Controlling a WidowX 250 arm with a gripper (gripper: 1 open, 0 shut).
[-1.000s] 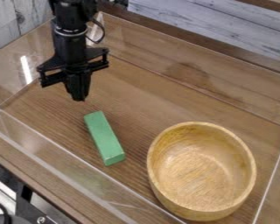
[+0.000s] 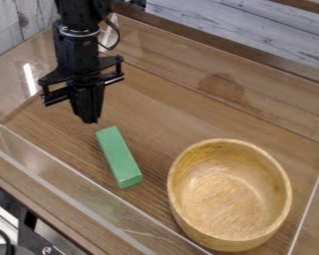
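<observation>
My black gripper [image 2: 88, 110] hangs over the left part of the wooden table, its fingers shut with nothing visible between them. A green rectangular block [image 2: 120, 157] lies just below and to the right of the fingertips, apart from them. A large tan round bowl [image 2: 229, 194] sits at the lower right of the table.
The middle and back of the wooden table [image 2: 222, 110] are clear. A raised wooden edge runs along the back. A pale wall stands at the left, and a clear strip runs along the near left edge.
The gripper has shifted slightly over the last second, ending a little lower, nearer the green block. The block and bowl have not moved.
</observation>
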